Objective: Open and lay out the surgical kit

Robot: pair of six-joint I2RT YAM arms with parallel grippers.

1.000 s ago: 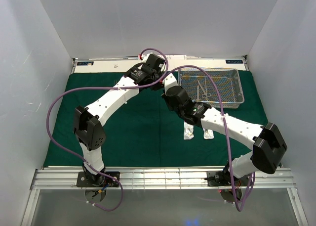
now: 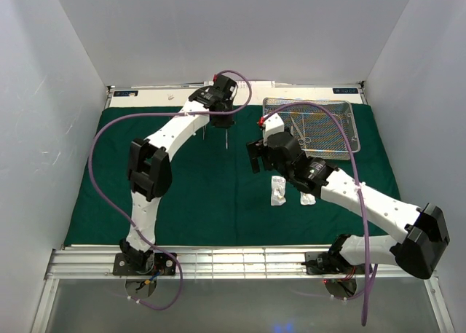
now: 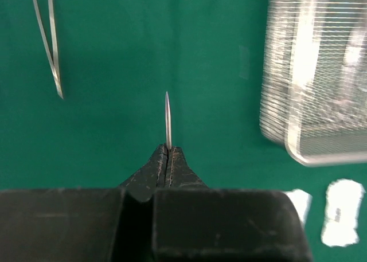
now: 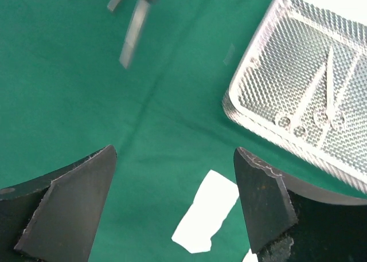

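My left gripper is shut on a slim metal instrument that points out ahead of its tips, over the green cloth. From above, this instrument shows below the left hand near the cloth's back edge. Another slender two-legged instrument, like tweezers, lies on the cloth to the left. My right gripper stands wide open, only cloth and a white packet visible beyond its gap. It hovers left of the wire basket. Inside the basket lie scissors.
Two white packets rest on the cloth in front of the basket. The green cloth is otherwise bare across its left and front. Both arms are close together near the middle, their purple cables looping above.
The right gripper has drawn back rightward and toward the front. My left gripper has carried the instrument away to the left.
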